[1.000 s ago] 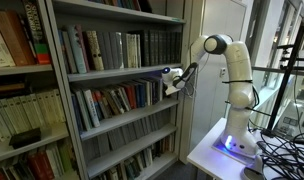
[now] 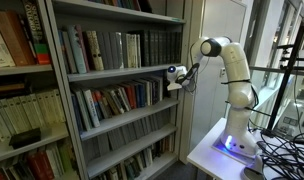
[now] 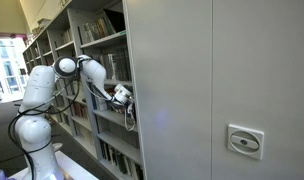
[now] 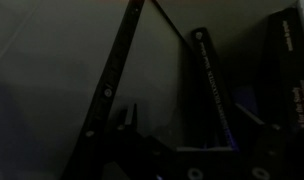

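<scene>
My gripper point(image 2: 172, 86) is at the middle shelf level of the right-hand bookcase, in front of a row of books. In exterior view 2 the gripper point(image 3: 125, 103) reaches in at the shelf edge beside the tall grey panel. It stands open, and nothing shows between its fingers. The wrist view is very dark. There, a thin dark book point(image 4: 209, 80) with pale spine lettering stands tilted ahead of the gripper, and another lettered dark book point(image 4: 291, 70) is at the right edge. A dark strip point(image 4: 108, 88) slants along the left.
Rows of upright books point(image 2: 127, 99) fill the shelves above and below. The bookcase side point(image 2: 191, 100) stands close to the arm's right. A white table point(image 2: 217, 160) carries the arm's base, with cables point(image 2: 284, 158) on the table top beside it.
The arm's wrist and forearm have shifted slightly to the right along the shelf and changed angle. The books in exterior view 1 look unmoved.
</scene>
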